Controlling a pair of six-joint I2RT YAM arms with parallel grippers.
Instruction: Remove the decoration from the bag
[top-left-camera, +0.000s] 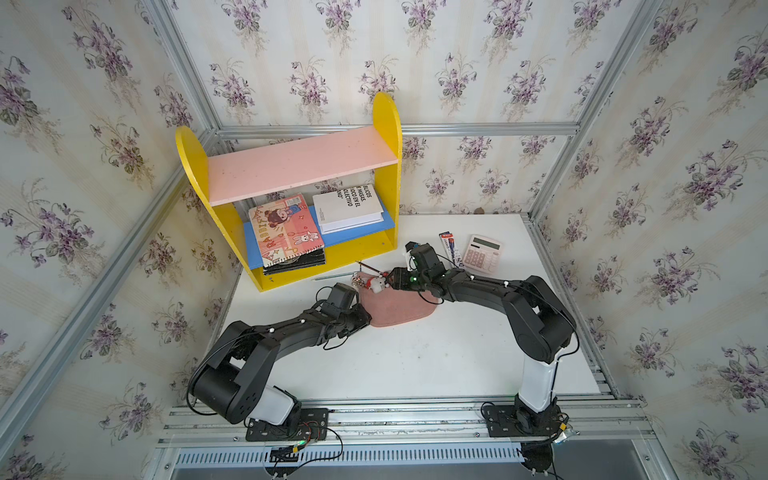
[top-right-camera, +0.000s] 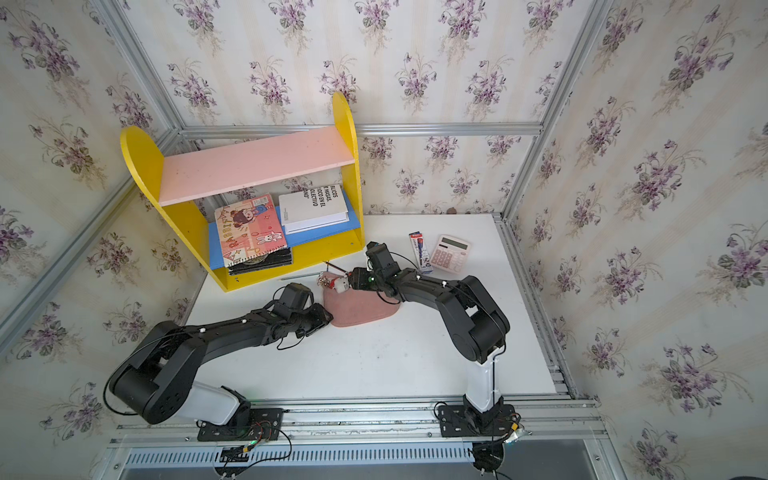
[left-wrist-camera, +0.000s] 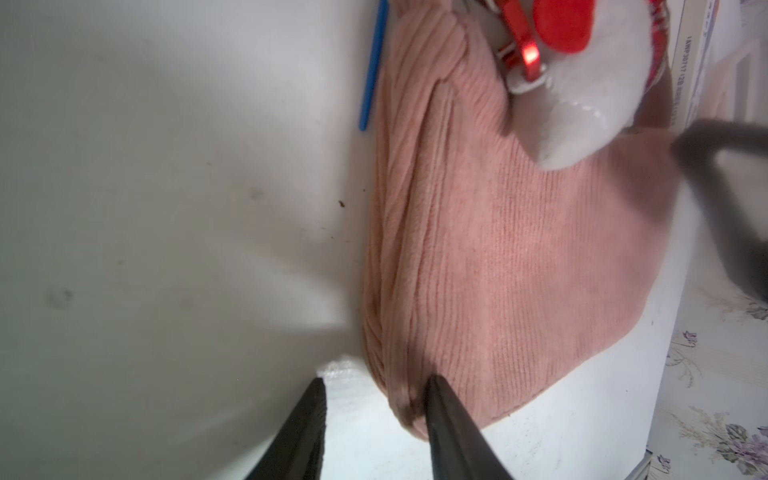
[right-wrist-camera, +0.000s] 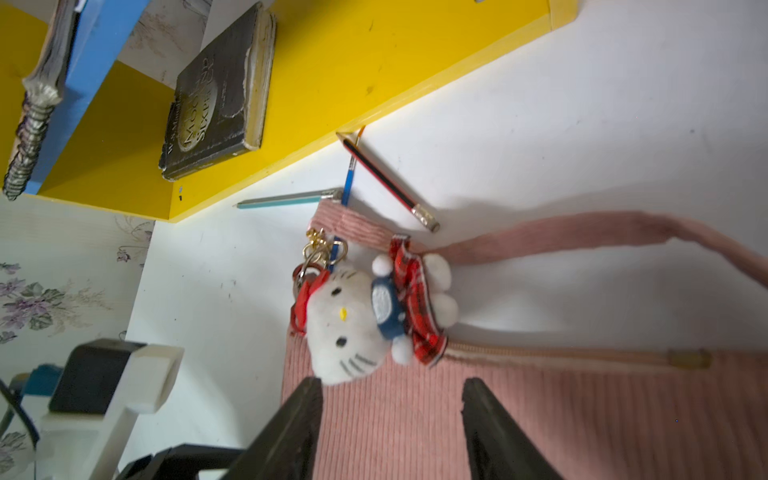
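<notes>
A pink corduroy bag (top-left-camera: 400, 308) lies flat on the table, its strap (right-wrist-camera: 592, 232) stretched out behind the zip. The decoration, a white plush cat (right-wrist-camera: 344, 320) in a red plaid skirt, lies on the bag's back left corner, with gold rings (right-wrist-camera: 320, 249) joining it to the strap end. My right gripper is open just in front of the plush, nothing held between its fingers. Part open at the bag's front left corner is my left gripper; one finger (left-wrist-camera: 460, 432) overlaps the bag's edge, and whether it touches is unclear.
Pencils (right-wrist-camera: 392, 184) lie between the bag and the yellow shelf (top-left-camera: 344, 256), which holds books. To the right at the back are a pink calculator (top-left-camera: 483, 253) and a small packet (top-left-camera: 448, 244). The table's front is clear.
</notes>
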